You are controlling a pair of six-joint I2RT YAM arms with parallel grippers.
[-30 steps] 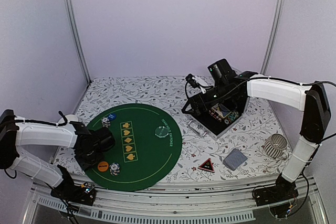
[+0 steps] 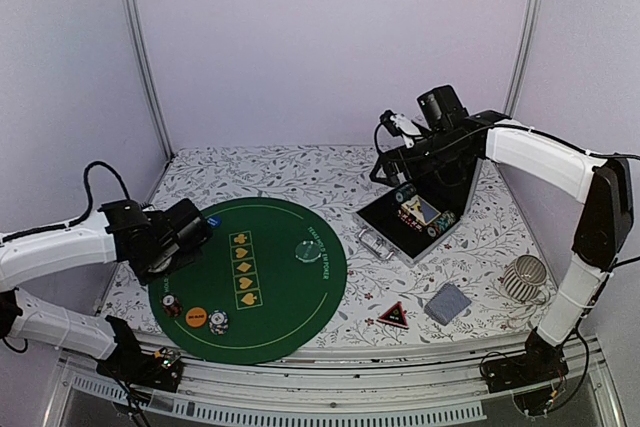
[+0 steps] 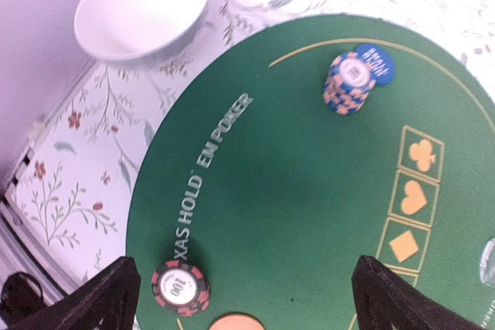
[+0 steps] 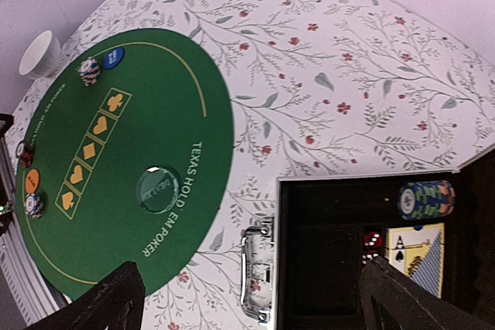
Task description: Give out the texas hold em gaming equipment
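Observation:
My left gripper is open above the left side of the round green mat (image 2: 285,287), nothing between its fingers. Below it a dark red-and-white stack of 100 chips (image 3: 181,287) stands on the mat beside an orange disc (image 2: 196,317). A black-and-white chip stack (image 2: 218,322) sits right of that disc. Farther back, a blue-and-white stack (image 3: 348,83) touches a blue disc (image 3: 377,63). A clear dealer disc (image 4: 158,189) lies at the mat's right. Over the open case (image 4: 325,199) hangs my right gripper, open and empty; the case holds chips (image 4: 427,199), dice (image 4: 372,242) and cards (image 4: 415,256).
In front of the case lie a black-and-red triangle (image 2: 393,316) and a grey-blue card deck (image 2: 447,303). A striped cup (image 2: 524,278) stands at the far right, a white bowl (image 3: 143,9) behind the mat's left edge. The back cloth is clear.
My left gripper has risen and moved back, uncovering the dark red chip stack on the mat. The right gripper has shifted right and back over the case.

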